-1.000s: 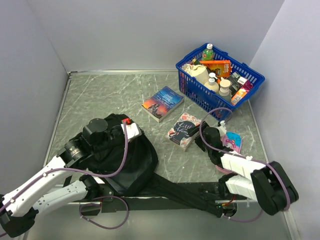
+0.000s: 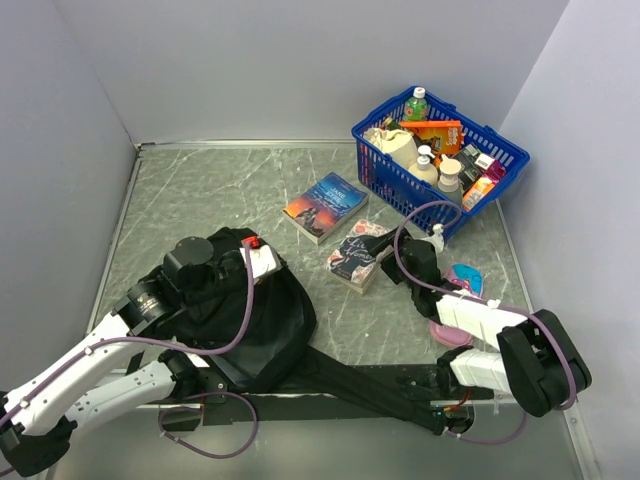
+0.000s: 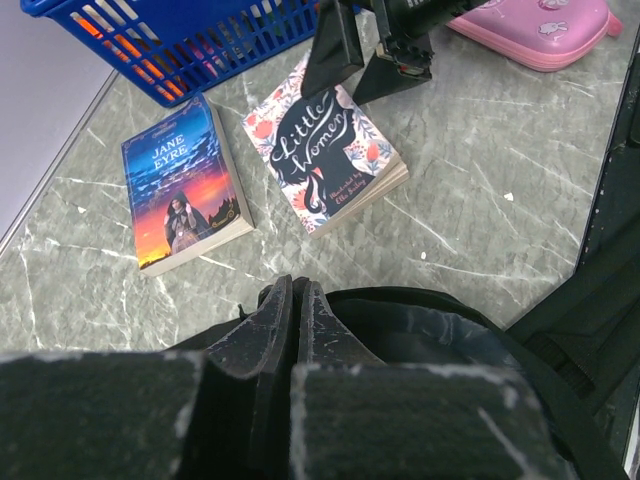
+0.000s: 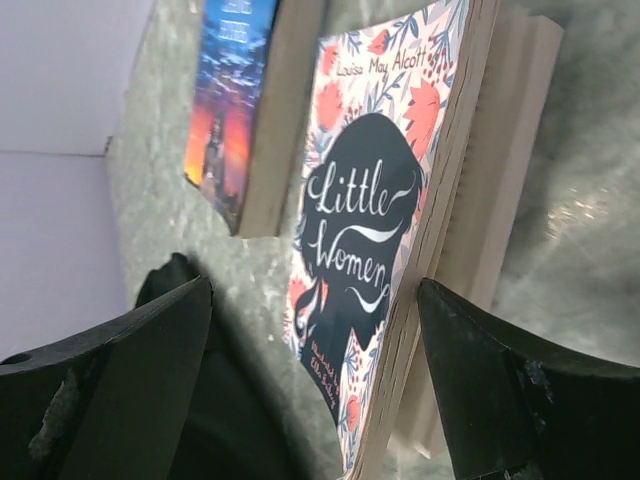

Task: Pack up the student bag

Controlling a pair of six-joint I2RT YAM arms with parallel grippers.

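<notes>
A black bag (image 2: 280, 330) lies open at the lower left, its rim held by my left gripper, which is shut on it. The Little Women book (image 3: 315, 160) lies right of the Jane Eyre book (image 3: 180, 185). My right gripper is open over Little Women, whose right-hand edge lies by the right finger in the right wrist view. A pink case (image 3: 540, 30) lies beside the right arm.
A blue basket (image 2: 390, 180) full of bottles and packets stands at the back right. Walls border the counter (image 2: 180, 190) at back and sides; its back left is clear.
My right gripper has moved left over Little Women, and the book sits slightly further left and higher in the top view. The left arm has not visibly moved.
</notes>
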